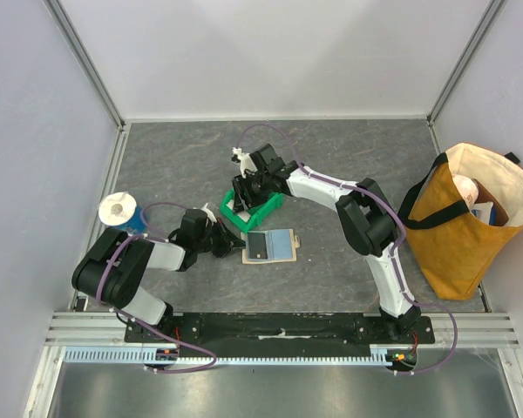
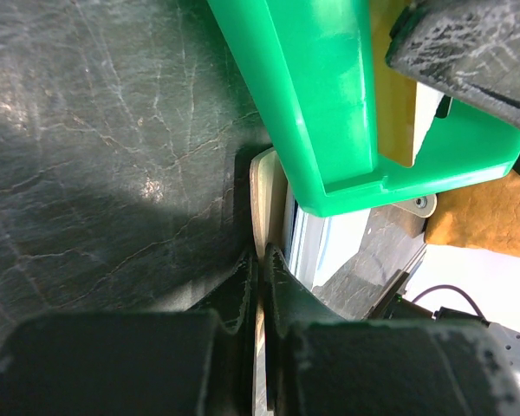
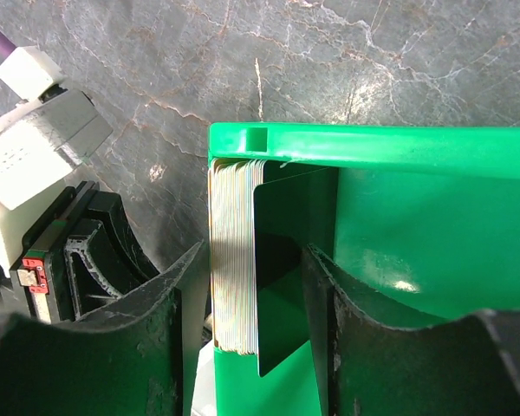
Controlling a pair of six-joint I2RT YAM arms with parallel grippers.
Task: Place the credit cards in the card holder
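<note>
My left gripper [image 1: 239, 245] is shut on the left edge of the card holder [image 1: 279, 246], a flat piece with dark and light-blue panels; in the left wrist view its fingers [image 2: 295, 329] pinch that edge. The green tray [image 1: 270, 209] lies behind it. My right gripper is part open over a tightly packed stack of cards [image 3: 232, 256] at one end of the tray, fingertips on either side of it, with one dark card [image 3: 286, 260] standing slightly apart from the stack.
A blue-and-white roll [image 1: 122, 212] stands at the left. A large yellow bag [image 1: 453, 252] sits at the right. The back of the grey table is clear.
</note>
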